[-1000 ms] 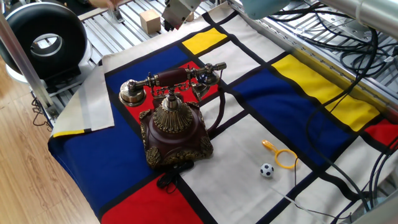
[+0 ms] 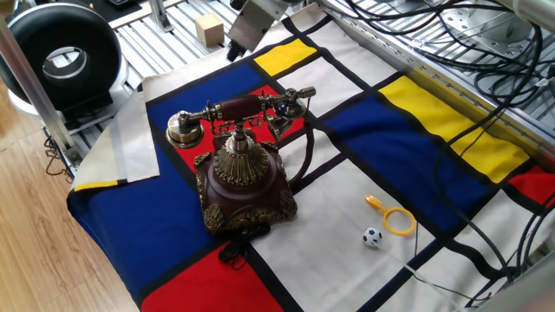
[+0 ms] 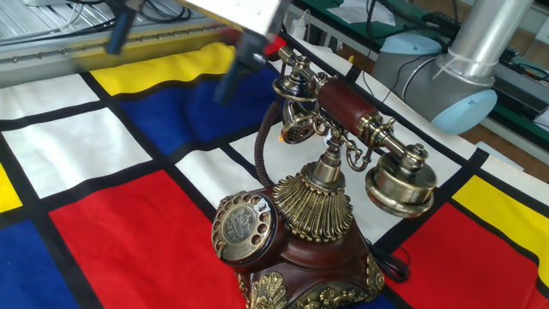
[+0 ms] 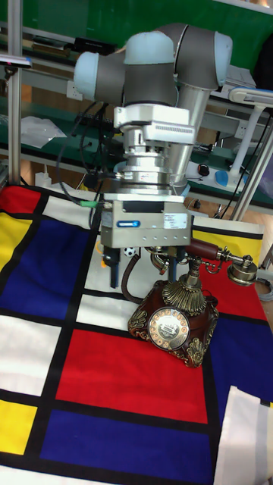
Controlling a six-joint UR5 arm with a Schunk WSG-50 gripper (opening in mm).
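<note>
An antique-style telephone point(image 2: 244, 178) in dark red and brass stands upright on the patterned cloth, its handset point(image 3: 347, 107) resting across the cradle. The dial point(image 4: 169, 326) faces exterior view 3. My gripper point(image 4: 143, 280) hangs above the cloth, its two dark fingers point(image 3: 238, 70) spread well apart and nothing visible between them. Exterior view 2 shows it off to the handset's earpiece side, with no clear contact. In exterior view 1 only a small part of it shows at the top edge. A small soccer ball point(image 2: 372, 237) lies beside a yellow ring-shaped toy with a handle point(image 2: 399, 221).
A wooden block point(image 2: 209, 29) sits on the slatted metal table behind the cloth. Black cables point(image 2: 512, 95) hang along the right side. One cloth corner point(image 2: 121, 143) is folded over. Bare cloth point(image 4: 129, 376) lies in front of the telephone.
In exterior view 1 my gripper has come slightly lower into the frame. The blue arm joint at the top edge has gone from view. Telephone, ball and yellow toy stay put.
</note>
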